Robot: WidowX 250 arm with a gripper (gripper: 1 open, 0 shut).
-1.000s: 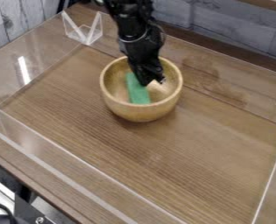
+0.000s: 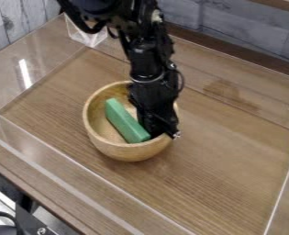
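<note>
A light wooden bowl [image 2: 107, 139] sits on the table left of centre, with a green bar-shaped object [image 2: 125, 119] lying inside it along its left side. My black gripper [image 2: 164, 134] reaches down from the top into the right side of the bowl, at its rim. The fingertips are dark and partly hidden against the bowl; nothing clear shows between them, and it looks shut.
The wooden table [image 2: 227, 174] is clear to the right and front. A grey wall runs along the back right. A small clear plastic object [image 2: 83, 27] stands at the back left. A cable lies at the lower left corner.
The bowl and the green object have moved toward the front and left, and my gripper has come down and forward with them.
</note>
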